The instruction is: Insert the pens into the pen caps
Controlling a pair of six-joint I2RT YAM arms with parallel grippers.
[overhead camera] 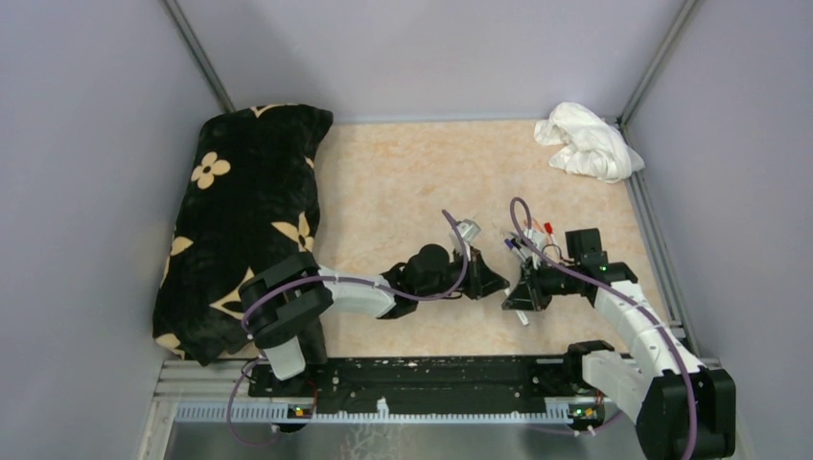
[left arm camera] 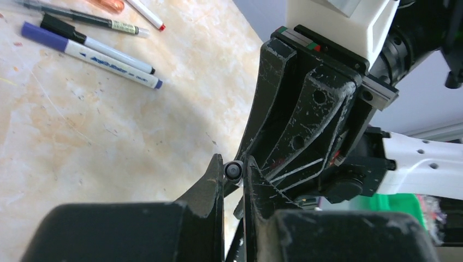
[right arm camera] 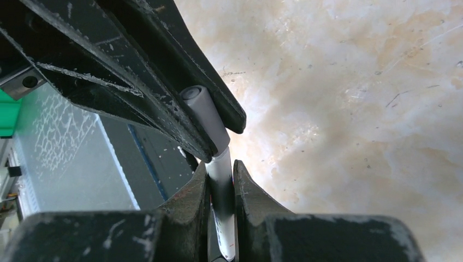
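In the right wrist view, a white pen (right arm camera: 221,188) stands between the fingers of my right gripper, which is shut on its body. A grey cap (right arm camera: 210,120) lies in line with the pen's upper end, its lower edge meeting the white body; how deep the pen goes is hidden. My left gripper is shut on the cap, one finger on each side. Seen from the left wrist, the round cap end (left arm camera: 233,171) shows between the fingertips. From above, both grippers meet tip to tip, and the pen's white end (overhead camera: 522,318) sticks out below.
A blue-capped marker (left arm camera: 90,54), a black-capped marker (left arm camera: 98,45), a clear pen (left arm camera: 93,19) and a red-tipped pen (left arm camera: 146,13) lie near the right arm. A white cloth (overhead camera: 590,144) lies at the back right, a dark pillow (overhead camera: 240,230) on the left.
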